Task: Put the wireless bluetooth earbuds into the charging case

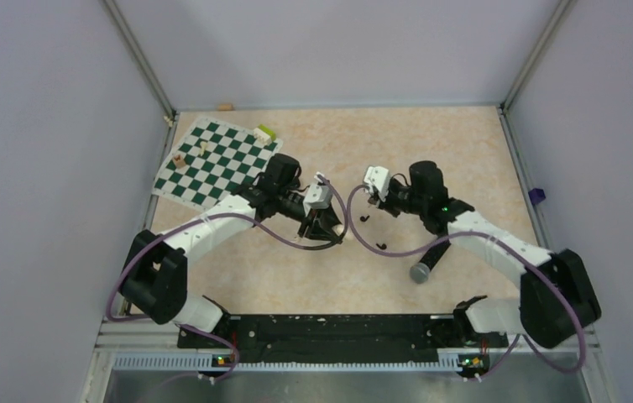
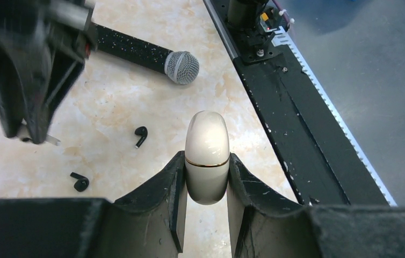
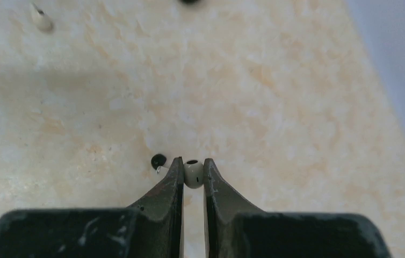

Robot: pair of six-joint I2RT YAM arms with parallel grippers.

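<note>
The white charging case [image 2: 207,161] with a gold line around it stands between the fingers of my left gripper, which is shut on it. In the top view the case [image 1: 343,232] shows as a pale spot at that gripper. My right gripper is shut on a small white earbud [image 3: 193,175] with a dark spot on its end. It hangs behind and to the right of the case, apart from it. Another white earbud [image 3: 41,19] lies on the table, blurred. The inside of the case cannot be seen.
Two black earbuds, one nearer [image 2: 81,184] and one farther [image 2: 141,134], lie on the table. A microphone [image 2: 181,67] lies at the right, near the right arm. The checkered board [image 1: 217,159] fills the back left; the back right is bare.
</note>
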